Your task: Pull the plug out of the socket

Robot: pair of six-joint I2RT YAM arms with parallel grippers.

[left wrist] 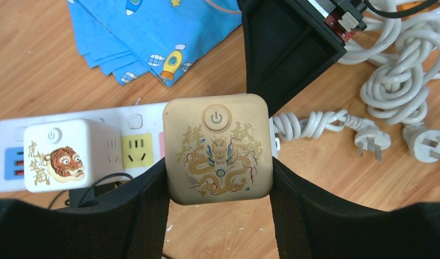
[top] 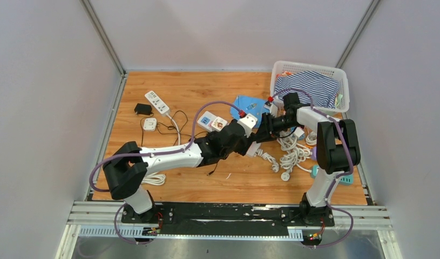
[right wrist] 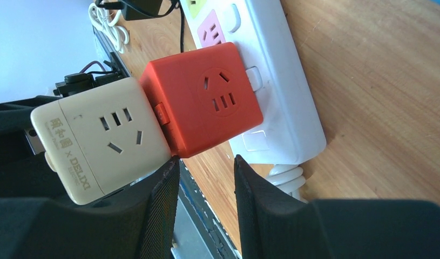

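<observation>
My left gripper is shut on a beige cube plug point(left wrist: 217, 145) with a dragon print and a round button, its fingers against both sides. In the right wrist view this plug sits just above a red cube plug point(right wrist: 207, 97); whether they touch cannot be told. The red plug stands on the white power strip point(right wrist: 288, 86). My right gripper is beside the strip's corded end, its left fingertip close to a corner of the red plug. Wood shows between its visible fingertips, but the grip itself is unclear.
A white tiger-print cube point(left wrist: 66, 156) stands on the strip's left part, close to a black adapter cable. Several coiled white cords point(top: 298, 154) lie at right, below a white basket point(top: 344, 91). A blue cloth point(top: 244, 102) lies behind the strip. The table's front middle is mostly clear.
</observation>
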